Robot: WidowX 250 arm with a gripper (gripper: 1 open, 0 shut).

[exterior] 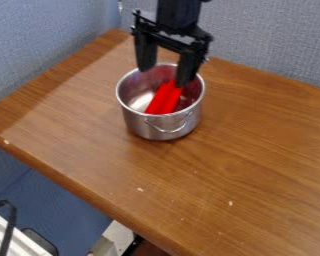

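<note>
A silver metal pot (143, 120) with a wire handle stands on the wooden table (243, 190). An elongated red object (164, 98) lies inside it, tilted along the pot's depth. My black gripper (166, 62) hangs above the pot, open, one finger over the back left of the rim and the other over the right side, above the red object. Nothing shows between the fingers.
The table is clear to the right and at the front. Its left edge drops to a blue surface, with a black cable (5, 234) and light hardware at the lower left. Grey padded walls stand behind.
</note>
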